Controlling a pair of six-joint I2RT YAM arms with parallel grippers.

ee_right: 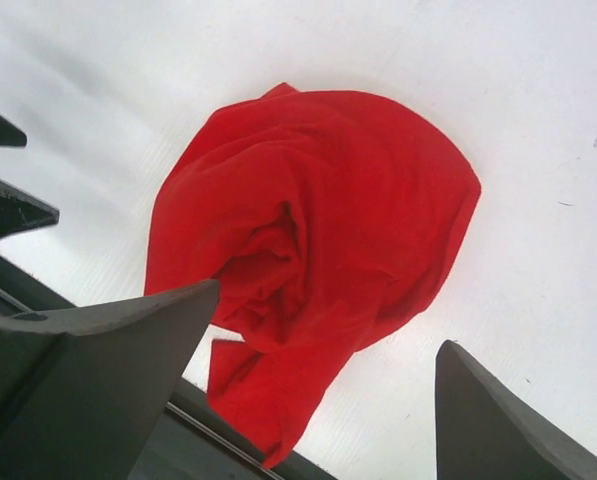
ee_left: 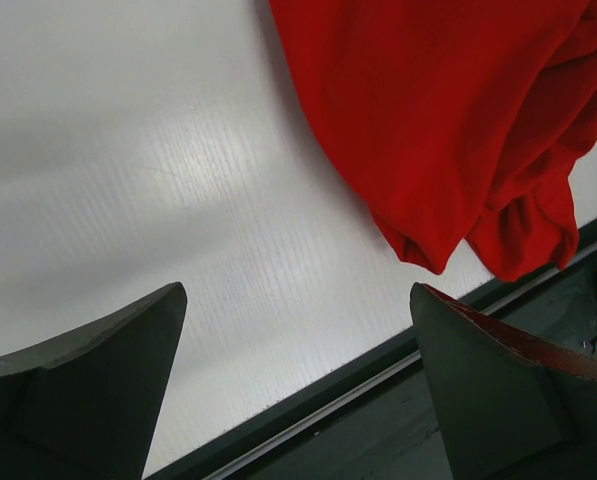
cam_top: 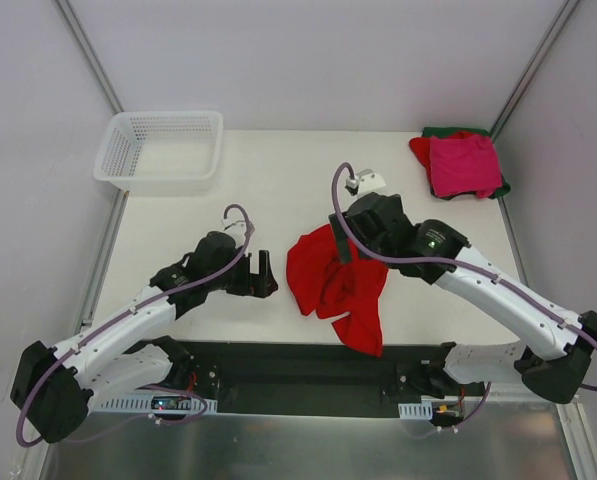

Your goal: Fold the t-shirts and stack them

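A crumpled red t shirt [cam_top: 350, 290] lies on the white table in front of the middle, one corner hanging over the front edge. In the right wrist view the red shirt [ee_right: 328, 220] is bunched, with folds at its centre. Above its far part is my right gripper [cam_top: 350, 236], open, its fingers [ee_right: 108, 370] wide apart and free of cloth. My left gripper [cam_top: 263, 274] stands open to the left of the shirt, with only bare table between its fingers. A folded stack of shirts [cam_top: 466, 166], pink on top, rests at the back right.
An empty white basket [cam_top: 160, 187] stands at the back left. Bare table [cam_top: 268, 180] spreads between basket and stack. A dark front rail [cam_top: 298, 362] borders the table's near edge.
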